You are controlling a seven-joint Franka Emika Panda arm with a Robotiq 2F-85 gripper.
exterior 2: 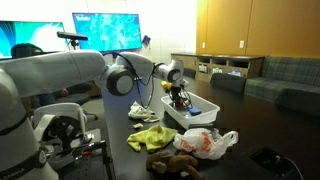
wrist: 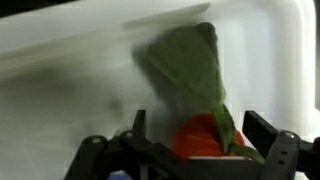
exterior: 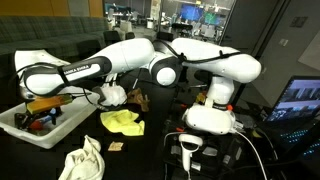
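Note:
My gripper reaches down into the white bin (exterior: 72, 122), its fingers (wrist: 262, 132) spread apart. Below and between them in the wrist view lies a red thing (wrist: 200, 135), joined by a green strip (wrist: 195, 62) that widens toward the bin's wall. Nothing is visibly held; how near the fingertips are to the red thing is hard to judge. A bit of blue (exterior 2: 194, 112) shows inside the bin in exterior view 2, partly hidden by the gripper.
On the dark table near the bin lie a yellow-green cloth (exterior: 122, 122), a white cloth (exterior: 84, 160), a white plastic bag (exterior 2: 208, 143) and a brown soft toy (exterior 2: 175, 165). A laptop (exterior: 295, 105) stands at the right.

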